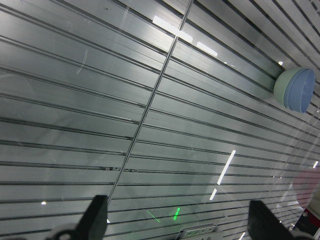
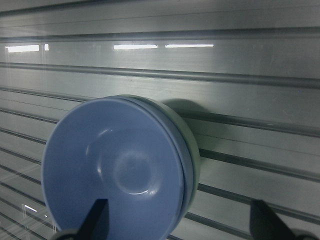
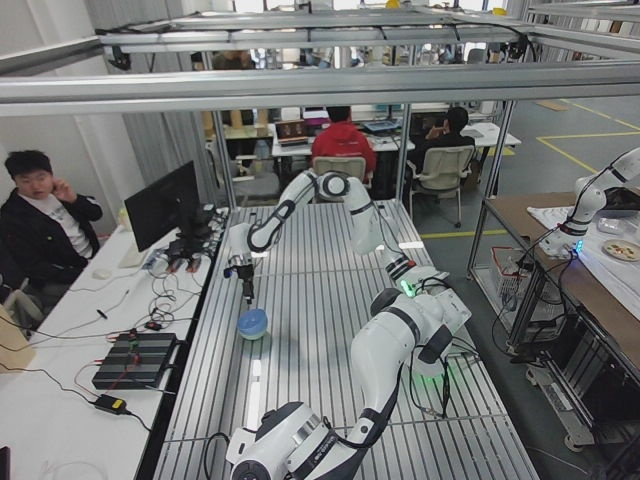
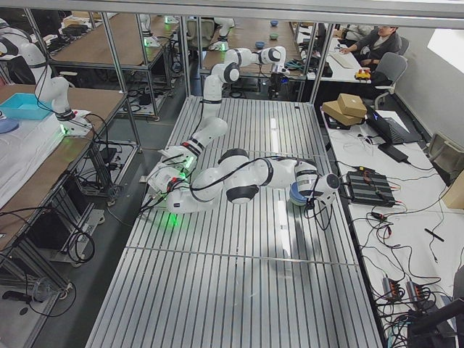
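Observation:
A stack of bowls, blue on top and pale green outside, sits on the slatted metal table (image 3: 300, 300), also seen at upper right in the left wrist view as a blue bowl (image 1: 300, 90). My right gripper (image 3: 247, 298) hangs just above the stack; in its wrist view the fingers stand apart, open, with nothing clearly held. My left gripper is open over bare slats, away from the bowls; in the camera left view the near arm's housing hides it.
A desk (image 3: 80, 430) with a monitor, cables and black boxes runs along the left in the camera left view. A neighbouring table (image 3: 590, 280) with another arm stands right. Much of my table is bare.

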